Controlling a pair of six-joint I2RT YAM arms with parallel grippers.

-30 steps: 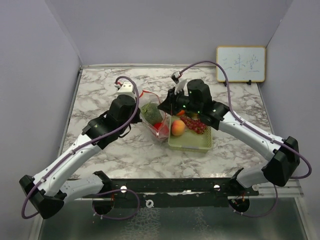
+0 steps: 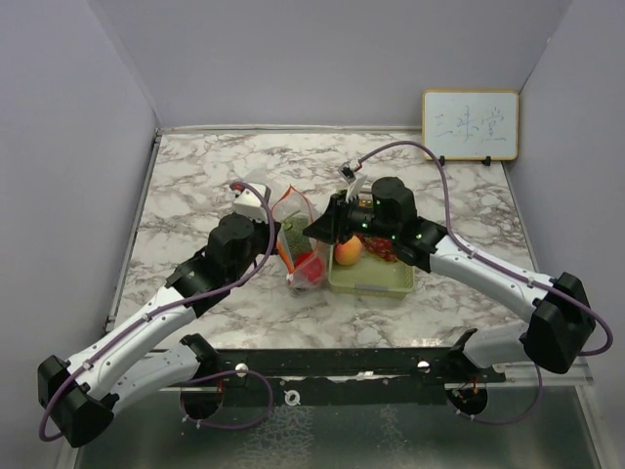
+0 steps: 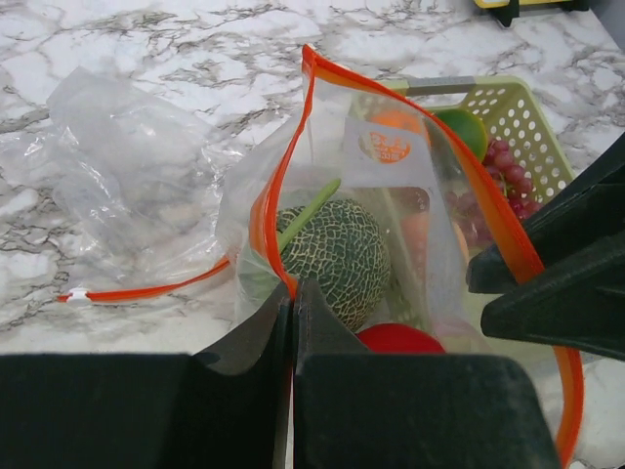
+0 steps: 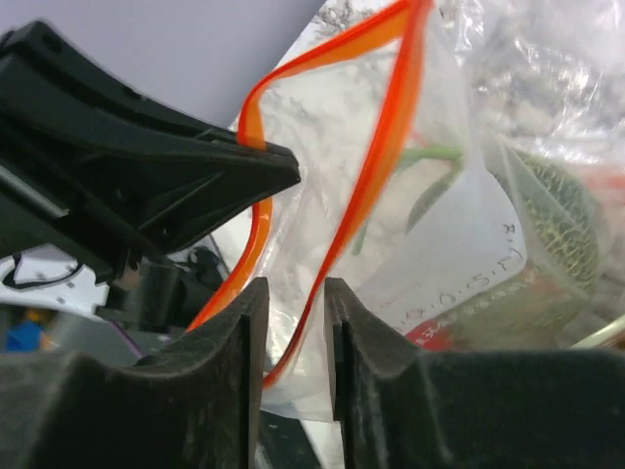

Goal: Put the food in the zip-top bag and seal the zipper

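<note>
An orange-edged clear zip bag stands mouth-up between my grippers, holding a melon with a green stalk and something red. My left gripper is shut at the bag's orange rim, which runs down to its fingertips. My right gripper is at the opposite rim, the orange strip passing between its fingertips; whether it is closed on it I cannot tell.
A pale green basket with an orange fruit and grapes stands right of the bag. Another clear bag lies on the marble table behind. A whiteboard stands at back right.
Both grippers have shifted slightly toward the table's front over the last second, with the bag's rim moving along.
</note>
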